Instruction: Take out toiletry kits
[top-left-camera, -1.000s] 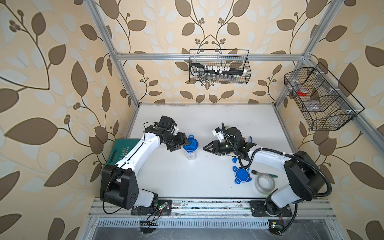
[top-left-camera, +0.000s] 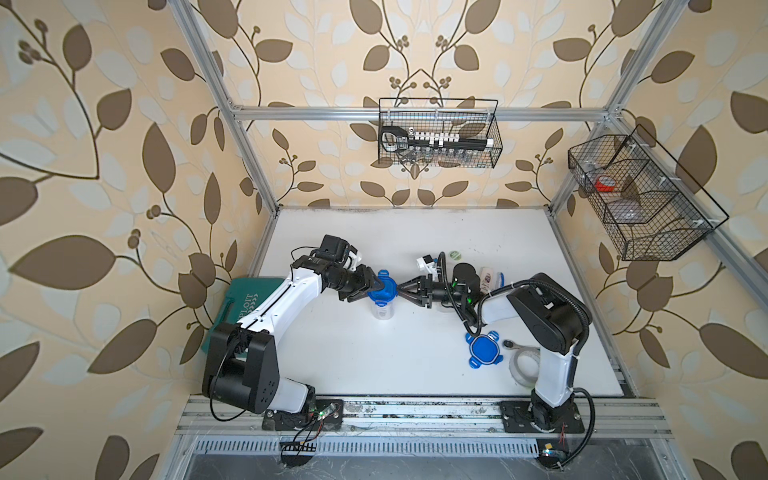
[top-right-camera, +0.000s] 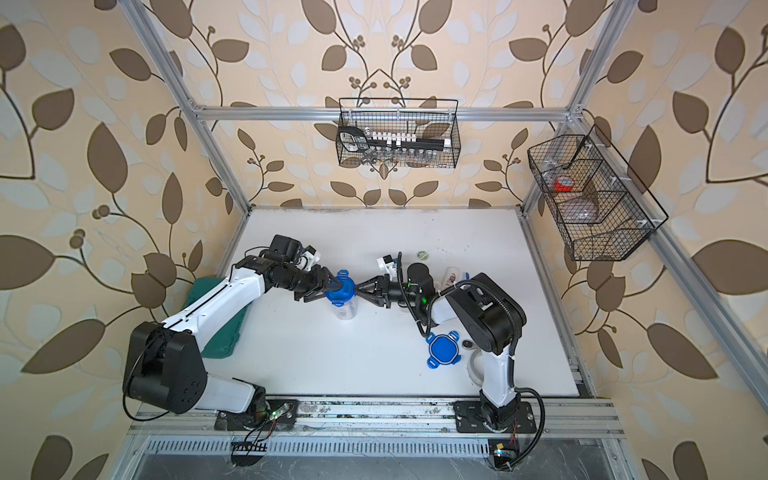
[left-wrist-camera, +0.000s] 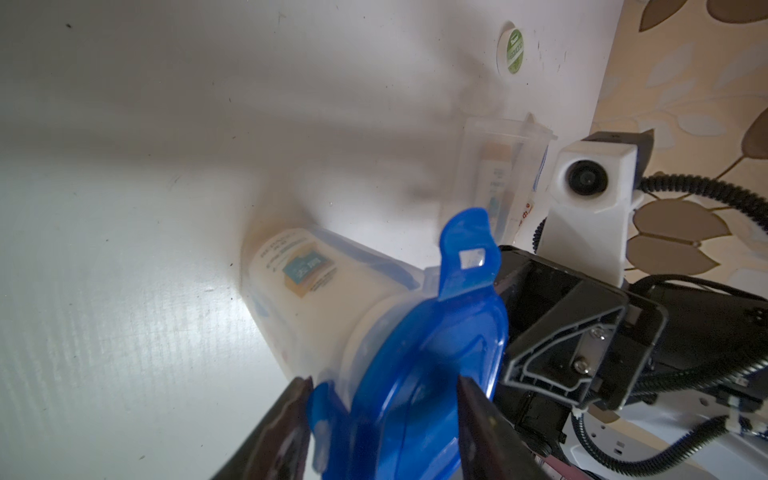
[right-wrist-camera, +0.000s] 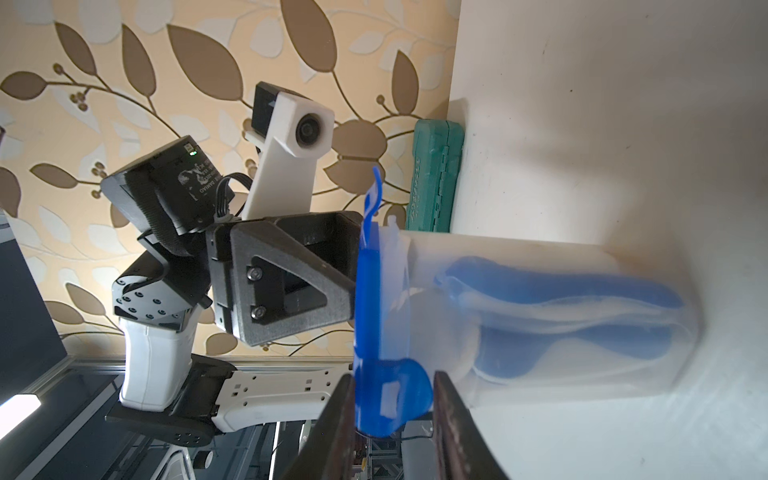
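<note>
Upright on the table stands a clear container (left-wrist-camera: 320, 272) topped by a blue lid (top-left-camera: 382, 289) with clip tabs. White labelled contents and blue shapes (right-wrist-camera: 576, 288) show through its walls. From the left, my left gripper reaches over the lid, fingers well apart, with a lid tab near one finger. Opposite it, my right gripper has its fingers part open on either side of another blue tab (right-wrist-camera: 412, 388); whether they touch it cannot be told. In both top views the lid lies between the two grippers.
A second blue lid (top-left-camera: 484, 349) and a white ring (top-left-camera: 525, 366) lie at the front right. Another clear container (left-wrist-camera: 492, 172) stands behind the right arm. A teal case (top-left-camera: 248, 300) sits at the left edge. The front middle of the table is clear.
My right gripper has moved left up to the lid, its arm swinging inward with it. The left gripper has shifted only slightly. The container stays where it was.
</note>
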